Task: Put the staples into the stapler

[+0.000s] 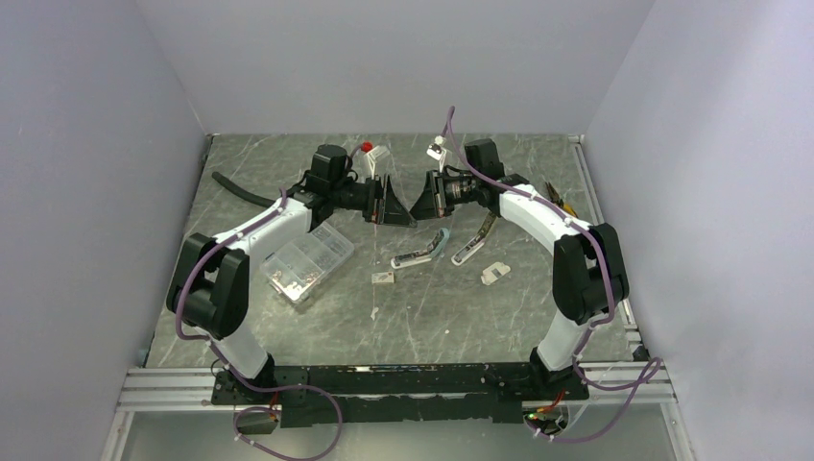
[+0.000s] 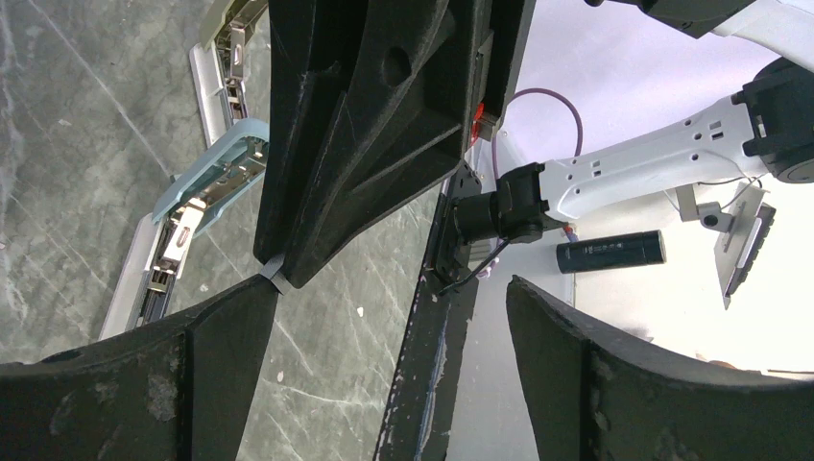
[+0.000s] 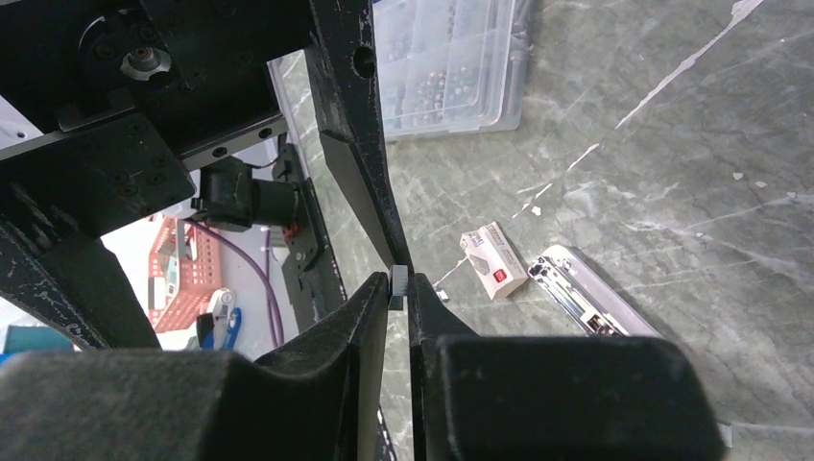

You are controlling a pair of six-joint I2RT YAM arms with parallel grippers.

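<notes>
My two grippers meet above the table's middle. A small silver staple strip (image 2: 273,269) (image 3: 398,284) sits where their fingertips come together. My left gripper (image 1: 395,211) stands open, one finger reaching the strip. My right gripper (image 1: 422,209) has its fingertips close around the strip in the right wrist view; whether they grip it is unclear. Below lie an open stapler with a blue top (image 1: 432,248) (image 2: 211,178), a second open stapler (image 1: 470,245), and a small staple box (image 1: 383,278) (image 3: 493,260).
A clear compartment box (image 1: 307,259) is at the left, with a dark tube (image 1: 240,192) behind it. A small pale object (image 1: 494,274) lies at the right. The front of the table is mostly clear.
</notes>
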